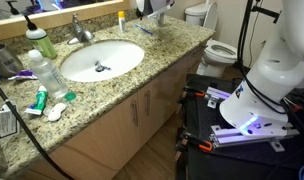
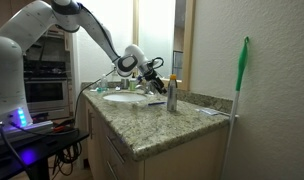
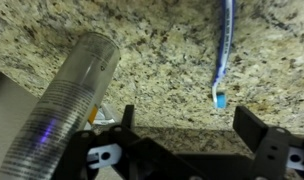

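Observation:
In the wrist view my gripper is open above the speckled counter, with bare stone between its fingers. Ahead of it and toward the right finger lies a toothbrush (image 3: 226,45) with a dark blue handle; its blue-and-white head points back toward the gripper. A shiny cylindrical container (image 3: 70,92) is at the left of that view, apart from the brush. From the side, the gripper hangs low over the counter end near an orange-topped container (image 2: 172,96). The toothbrush (image 1: 144,29) shows as a small blue stroke right of the sink.
The white sink (image 1: 101,60) is set into the granite counter (image 1: 105,96). A clear bottle (image 1: 48,73), a green tube (image 1: 38,101) and a soap pump (image 1: 38,40) crowd its left end. A yellow-capped bottle (image 1: 121,19) stands behind the brush. A green-handled stick (image 2: 238,78) leans against the wall.

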